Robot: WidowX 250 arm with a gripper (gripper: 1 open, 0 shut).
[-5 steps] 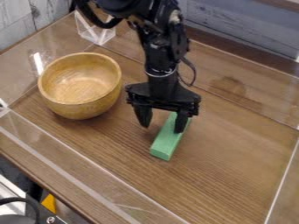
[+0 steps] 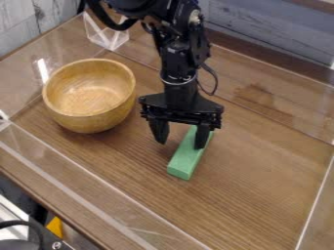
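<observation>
A black gripper (image 2: 181,128) hangs over the middle of the wooden table, its two fingers apart with one on either side. Its right finger is at the upper end of a green rectangular block (image 2: 188,158), which lies lengthwise toward the viewer. The left finger is left of the block. Whether anything is gripped is not clear, but the fingers look spread.
A large tan bowl (image 2: 93,118) stands left of the gripper. A clear container (image 2: 104,31) is at the back left. The table's right side and front are mostly clear. Cables and a yellow object are at the bottom left edge.
The gripper's arm and fingers have shifted very slightly, with the fingers remaining around the upper end of the green block. The block looks unmoved.
</observation>
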